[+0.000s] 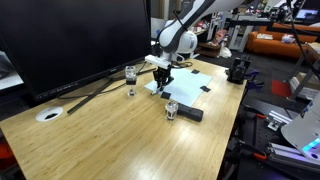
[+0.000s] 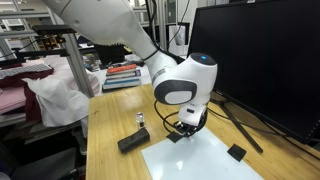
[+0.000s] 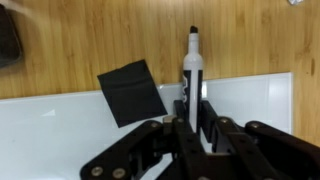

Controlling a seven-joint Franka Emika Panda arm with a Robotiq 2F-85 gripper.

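Note:
In the wrist view a marker with a white barrel and black tip end points away from the gripper. My gripper is shut on it, the dark fingers on either side of its barrel. Below lies a whiteboard, with a black square across its edge. From exterior view 2 the gripper is low over the whiteboard; the marker is too small to make out there. Whether its tip touches anything cannot be told.
A black eraser-like block and a clear container stand near the board. Another clear container stands by the monitor. A cable grommet lies at the left. Much of the front left table is bare.

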